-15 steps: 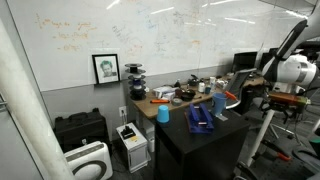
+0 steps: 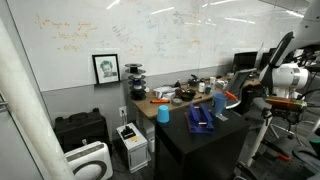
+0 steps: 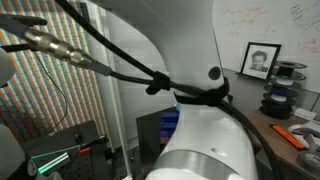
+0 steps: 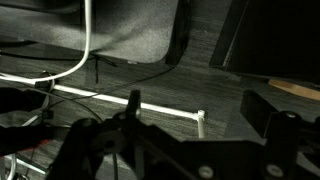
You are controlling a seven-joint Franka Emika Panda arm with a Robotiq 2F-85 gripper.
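In the wrist view my gripper is open, its dark fingers (image 4: 130, 113) set wide apart at the bottom. Only the floor, with a thin white strip, shows between them. The white arm (image 2: 285, 77) is at the far right in exterior view 1, off to the side of the black table (image 2: 200, 155). On that table are a blue bin (image 2: 198, 119), a light blue cup (image 2: 163, 114) and a blue pitcher (image 2: 220, 103). In exterior view 2 the arm (image 3: 185, 110) hides much of the table.
Behind the black table a wooden table (image 2: 150, 103) carries a stack of black discs (image 2: 137, 84), pans and other items. An office chair (image 2: 237, 87) stands near the arm. Below the gripper, a grey chair seat (image 4: 125, 32) and a dark edge (image 4: 275, 40) border the open floor.
The arm at the right edge of exterior view 1 has shifted slightly down and to the left and changed its pose. The things on the tables have not moved.
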